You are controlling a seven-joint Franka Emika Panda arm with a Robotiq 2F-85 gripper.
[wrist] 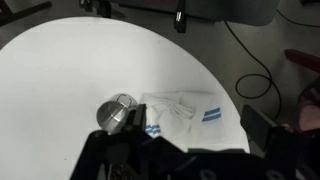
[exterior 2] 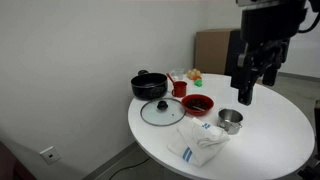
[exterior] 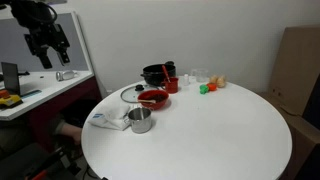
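Note:
My gripper [exterior 2: 255, 88] hangs in the air, above the table's near side in exterior view 2, with its fingers apart and nothing visible between them. In exterior view 1 it is at the upper left, clear of the tabletop things. Below it, the wrist view shows a steel pot [wrist: 117, 112] and a white cloth with blue stripes [wrist: 185, 115]. A red bowl [exterior 2: 199, 104] with dark contents stands beyond the pot. Next to it lies a glass lid [exterior 2: 163, 112] with a black knob.
A black pot [exterior 2: 149, 84] and a red mug [exterior 2: 180, 89] stand at the back of the round white table [exterior: 220, 140]. Small green and red items [exterior: 208, 88] lie farther along. The table's right half in exterior view 1 is bare.

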